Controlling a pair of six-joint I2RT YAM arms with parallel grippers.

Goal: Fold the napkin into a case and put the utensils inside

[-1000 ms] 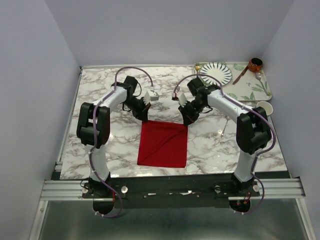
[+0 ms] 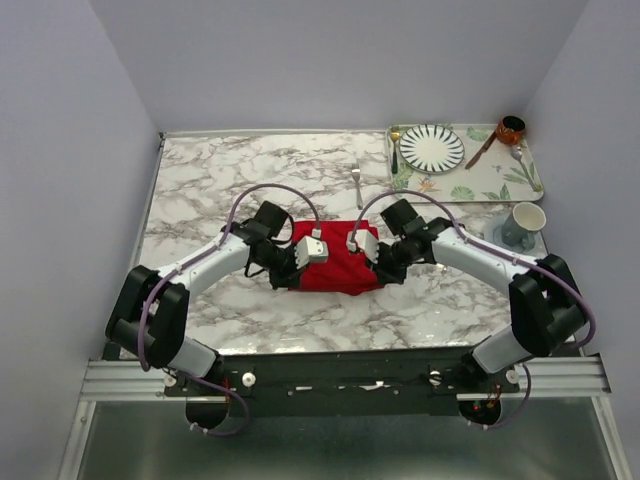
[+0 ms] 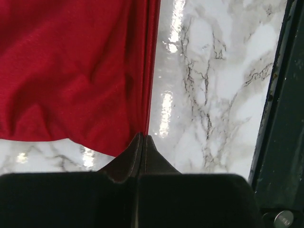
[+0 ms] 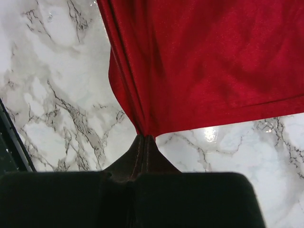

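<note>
The red napkin [image 2: 332,265] lies folded over on the marble in the middle, its near edge doubled. My left gripper is shut on that edge at the left corner, where the cloth [image 3: 66,71] runs into the fingertips. My right gripper is shut on the gathered edge of the napkin [image 4: 204,57] at the right corner. A fork [image 2: 356,185] lies upright in the picture just behind the napkin in the top view.
A patterned tray [image 2: 460,190] at the back right holds a striped plate [image 2: 432,147], cutlery and an orange cup [image 2: 510,129]. A pale mug [image 2: 523,226] stands at the right. The table's front edge [image 3: 275,95] is close; marble is clear at the left.
Both arms are nearer the front than a second ago; the napkin now lies folded in a band across the middle.
</note>
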